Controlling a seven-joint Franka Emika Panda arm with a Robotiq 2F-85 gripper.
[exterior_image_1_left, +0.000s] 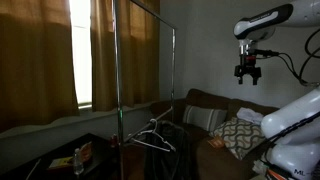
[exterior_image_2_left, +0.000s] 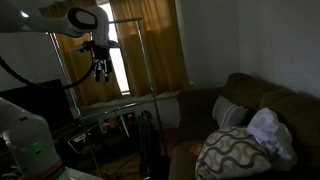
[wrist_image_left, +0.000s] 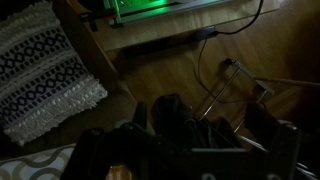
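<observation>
My gripper (exterior_image_1_left: 248, 80) is high in the air on the right in exterior view 1, fingers pointing down and spread, nothing between them. Exterior view 2 has the gripper (exterior_image_2_left: 103, 75) at upper left, in front of the curtained window. In the wrist view the dark fingers lie along the bottom edge, apart, over dark floor. A metal garment rack (exterior_image_1_left: 118, 70) stands at the middle of exterior view 1. Low within it are pale hangers (exterior_image_1_left: 153, 132) and a dark garment or bag (exterior_image_1_left: 170, 155), hard to make out.
A brown sofa (exterior_image_1_left: 208, 158) with a striped pillow (exterior_image_1_left: 203, 118), a patterned pillow (exterior_image_1_left: 238, 137) and a white cloth (exterior_image_2_left: 272, 135) stands along the wall. A dark table (exterior_image_1_left: 60, 160) with small items (exterior_image_1_left: 86, 152) is at left. The space around my raised gripper looks clear.
</observation>
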